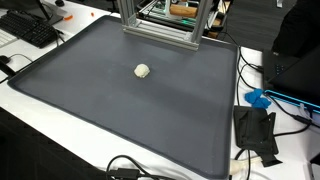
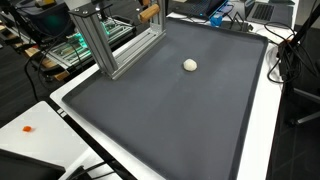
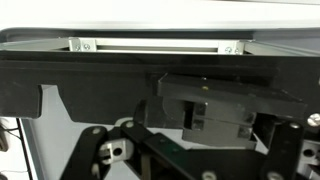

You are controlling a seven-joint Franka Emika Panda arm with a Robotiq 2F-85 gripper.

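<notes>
A small, round, cream-coloured object lies by itself on the grey tabletop. It shows again in the second exterior view as a pale round object on the bare surface. My gripper appears along the bottom of the wrist view, open, its dark parts spread apart. Beyond it in that view are a black bar and a dark block; I cannot tell whether either touches the gripper. Neither exterior view shows the gripper clearly.
A silver metal frame stands at the table's far edge in the first exterior view. Nearby is an orange-brown wooden piece. A keyboard, a black pouch-like item and cables lie around the table. Most of the tabletop is clear.
</notes>
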